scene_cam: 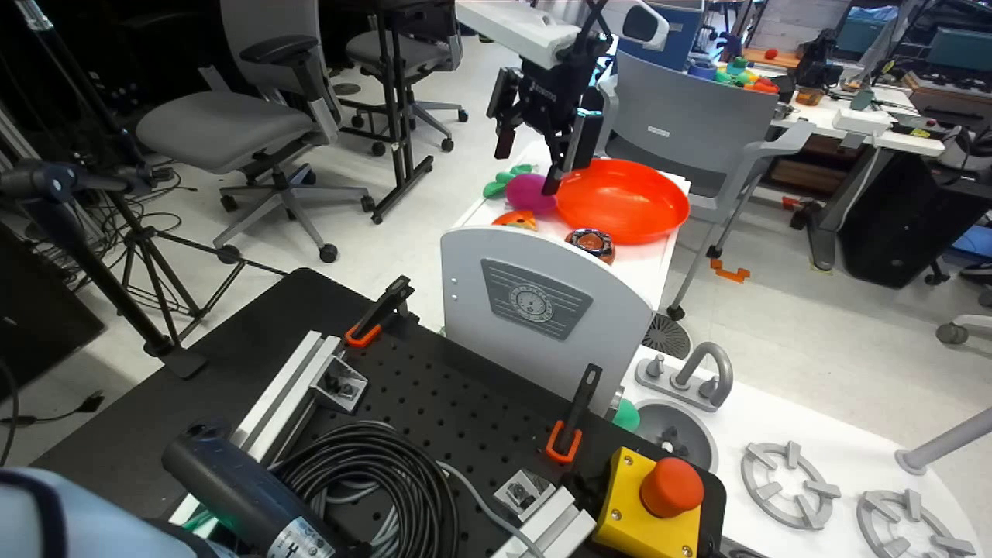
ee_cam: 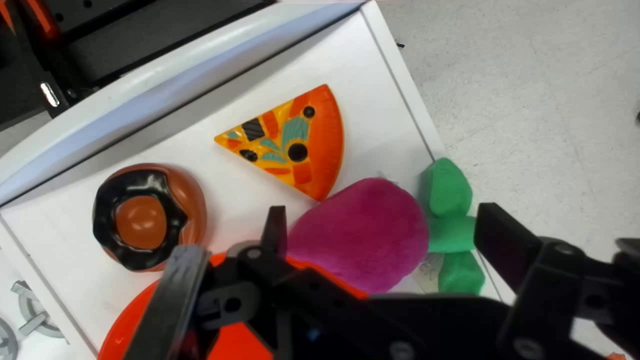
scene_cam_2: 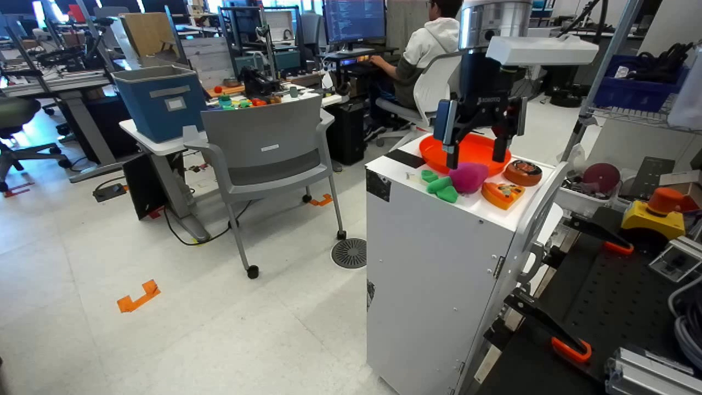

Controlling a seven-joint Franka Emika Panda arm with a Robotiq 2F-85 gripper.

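Observation:
My gripper stands open above the white cabinet top (ee_cam: 384, 132), its fingers spread wide with nothing held between them. Under it lies a purple toy eggplant (ee_cam: 366, 234) with a green, lobed stem end (ee_cam: 453, 234) near the cabinet's edge. A toy pizza slice (ee_cam: 294, 141) rests close by, its crust corner next to the eggplant. To the other side is a chocolate-topped toy donut (ee_cam: 150, 216). An orange-red bowl (scene_cam: 618, 200) sits beside these toys; in the wrist view my gripper hides much of it.
A grey upright panel (scene_cam: 521, 307) borders the cabinet top on the black bench's side. Behind the cabinet stands a grey chair (scene_cam_2: 270, 145). A toy sink (scene_cam: 674, 432) and burners (scene_cam: 790, 483) lie on the white surface past the panel.

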